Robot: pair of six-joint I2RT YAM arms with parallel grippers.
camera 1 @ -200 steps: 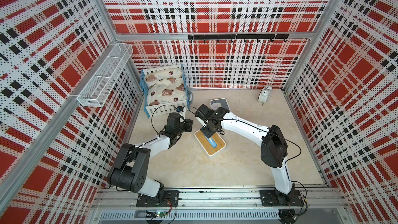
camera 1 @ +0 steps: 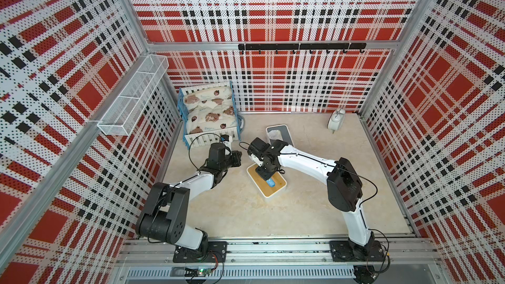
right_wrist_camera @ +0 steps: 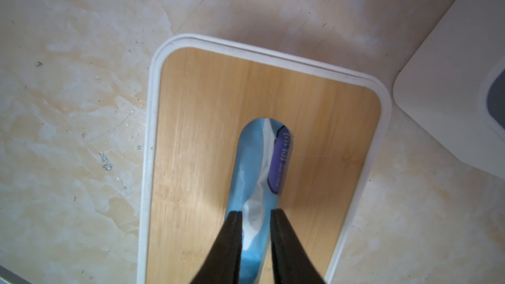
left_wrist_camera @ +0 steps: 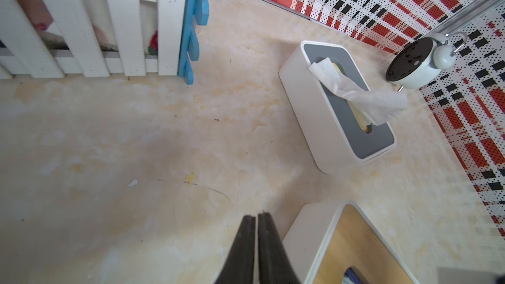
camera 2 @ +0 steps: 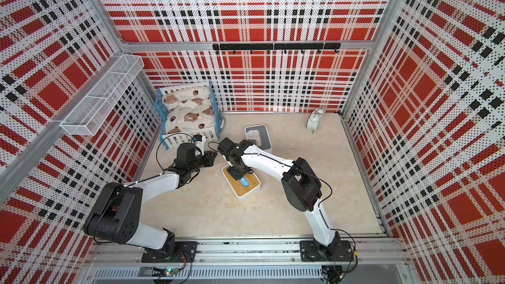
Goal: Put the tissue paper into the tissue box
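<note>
A wood-topped tissue box point(right_wrist_camera: 194, 126) sits mid-table; through its slot shows a blue tissue pack point(right_wrist_camera: 247, 163) with white and purple. My right gripper points down over that slot, fingers part open; nothing clearly visible between them. A second, grey-topped box point(left_wrist_camera: 363, 142) stands behind, with a white tissue point(left_wrist_camera: 357, 89) draped on its top. My left gripper is shut at the left of the wooden box, its fingertips close together and blurred, with nothing visible between them.
A blue-and-white toy bed point(camera 1: 207, 110) stands at the back left, an alarm clock point(camera 1: 335, 122) at the back right. A wire basket point(camera 1: 134, 94) hangs on the left wall. The front and right of the table are clear.
The right arm has moved slightly down and toward the front over the wooden box. The left arm has shifted slightly to the left.
</note>
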